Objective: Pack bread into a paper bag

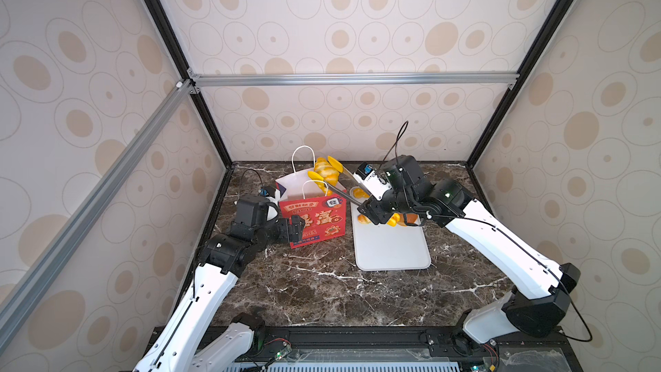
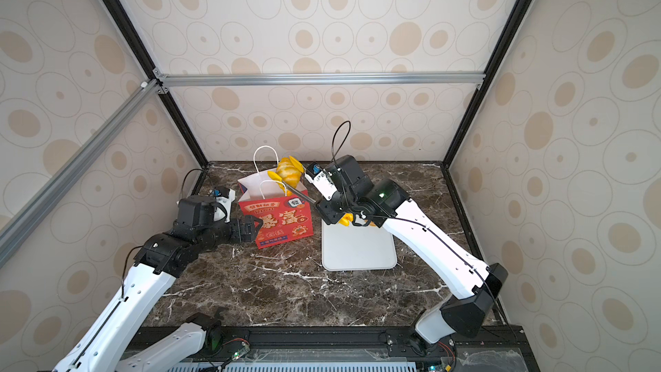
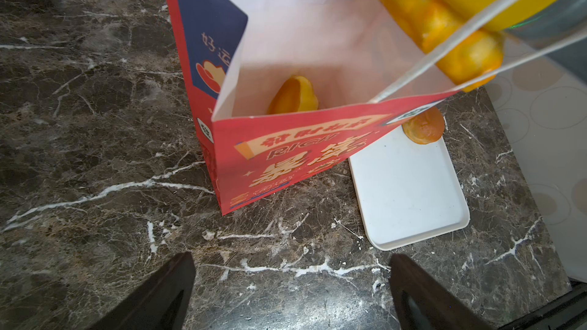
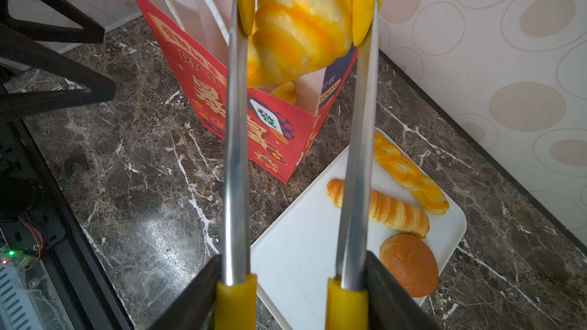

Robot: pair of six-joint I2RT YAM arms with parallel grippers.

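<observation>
A red paper bag (image 1: 313,224) stands at the centre-left, open at the top with white handles. My right gripper has its long yellow-tipped tongs around a striped bread roll (image 4: 299,30) over the bag's mouth, shut on it. A piece of bread (image 3: 292,94) shows inside the bag. My left gripper stands open just in front of the bag, nothing between its fingers. On the white tray (image 4: 299,250) lie a long yellow bread (image 4: 409,171), a striped roll (image 4: 397,214) and a round bun (image 4: 408,265).
Bare dark marble table (image 1: 303,289) spreads in front of the bag and tray. Patterned walls close in the back and both sides, with a dark frame edge along the front.
</observation>
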